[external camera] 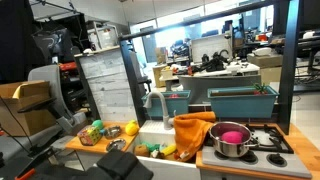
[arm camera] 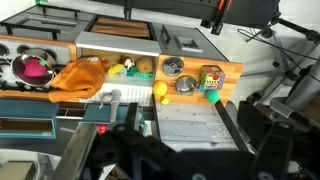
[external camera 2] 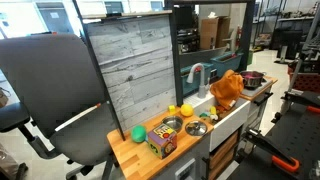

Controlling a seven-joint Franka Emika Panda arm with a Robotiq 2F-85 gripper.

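Note:
Dark, unclear hardware along the lower edge of the wrist view seems to belong to my gripper; whether it is open or shut cannot be made out. Below it lies the toy kitchen counter. A patterned box (external camera 2: 162,140) sits at one end, beside a green ball (external camera 2: 138,133). Close by are metal bowls (external camera 2: 196,128) and a yellow round item (external camera 2: 187,111). An orange cloth (external camera: 193,130) is draped near the sink. At the other end, a metal pot (external camera: 231,143) holding a pink item (external camera: 231,133) stands on the stove (external camera: 265,155).
Behind the sink rises a pale faucet (external camera: 160,105). Grey wood-look panelling (external camera 2: 135,70) and blue shelf bins (external camera: 240,103) border the counter's back. An empty office chair (external camera 2: 60,100) stands outside it. Several colourful items (arm camera: 135,67) lie in the sink area.

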